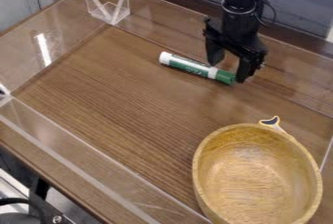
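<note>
My black gripper [232,56] hangs over the back right of the wooden table, its fingers open around the right part of a green and white tube [196,67]. The tube lies on the table at a slant, white end to the left. Whether the fingers touch it is hard to tell.
A yellow bowl [256,185] fills the front right. A small white object [271,122] lies just behind it. A clear holder [108,6] stands at the back left. The middle and left of the table [104,111] are otherwise bare.
</note>
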